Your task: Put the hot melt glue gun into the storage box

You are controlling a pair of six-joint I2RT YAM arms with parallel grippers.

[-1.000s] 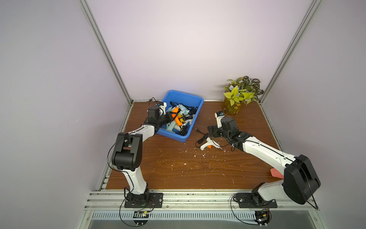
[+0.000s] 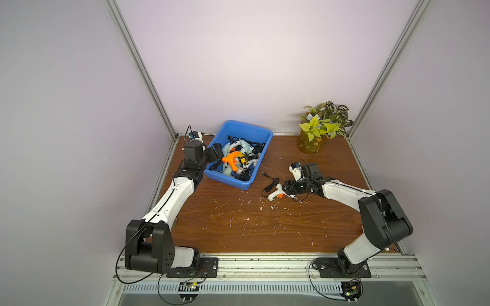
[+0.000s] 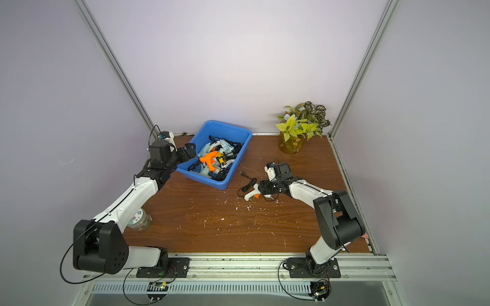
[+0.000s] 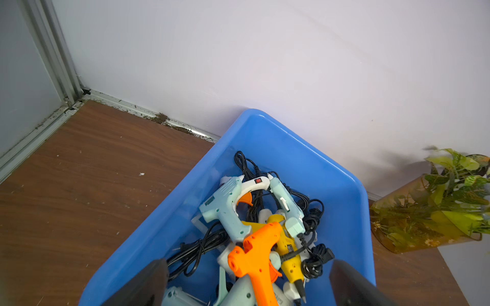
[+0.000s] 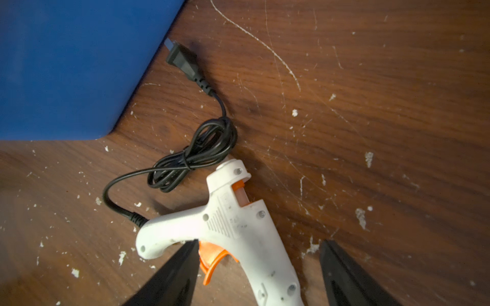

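Note:
A white glue gun (image 5: 245,234) with an orange trigger lies on the table, its coiled black cord (image 5: 199,145) beside it. My right gripper is low over its barrel, fingers (image 5: 176,278) apart on either side with gaps showing. In the top left view this gripper hides part of the barrel. The blue storage box (image 2: 220,177) stands left of the white gun, filled with several glue guns and cords. An orange glue gun (image 4: 257,257) lies on top of that pile. Over the box's left side, my left gripper (image 2: 217,151) is open and empty.
A plant in a yellowish pot (image 2: 308,144) stands at the back right. A clear jar (image 3: 140,220) sits by the left arm at the table's left edge. White flecks dot the table; its front middle is free.
My left gripper has drawn up and left from the pile, leaving the orange glue gun lying there. My right gripper has come down to the white gun, which lies where it was.

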